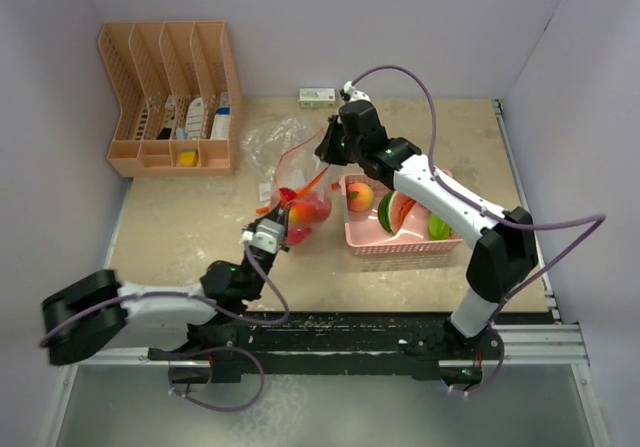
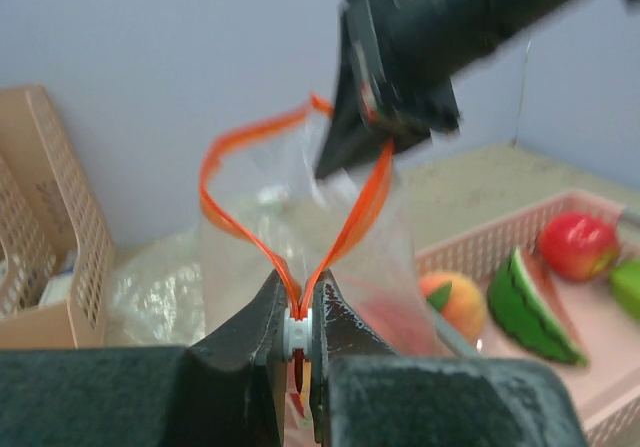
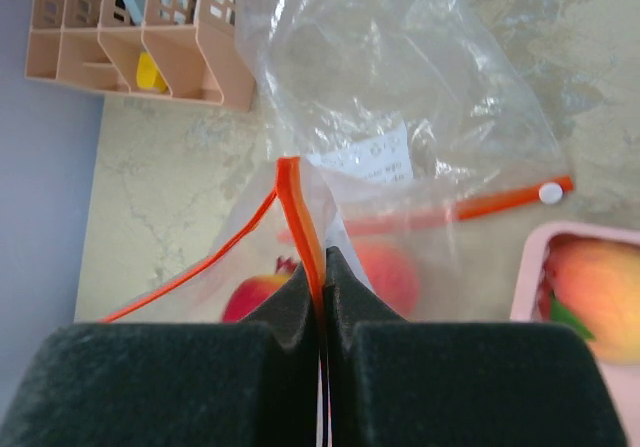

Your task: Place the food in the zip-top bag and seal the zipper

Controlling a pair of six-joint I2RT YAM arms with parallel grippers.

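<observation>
The clear zip bag [image 1: 322,205] with its orange zip edge holds red and orange food [image 1: 300,213] in its lower part. My right gripper is shut on the orange zip edge [image 3: 300,212] and holds that side of the mouth up. Opposite it, at the near end of the mouth, my left gripper has its fingers closed in on the orange zip edge [image 2: 366,210]. Between the two grippers the orange edges bow apart, leaving the mouth open, as the left wrist view shows. Through the film in the right wrist view, red food [image 3: 252,295] is visible.
Right of the bag stands a pink crate [image 1: 400,250] with a peach [image 1: 360,197], a watermelon slice [image 1: 396,212] and green food [image 1: 439,228]. A divided tan bin [image 1: 125,157] is at the back left. Clear plastic film [image 3: 400,57] lies behind the bag. The left tabletop is clear.
</observation>
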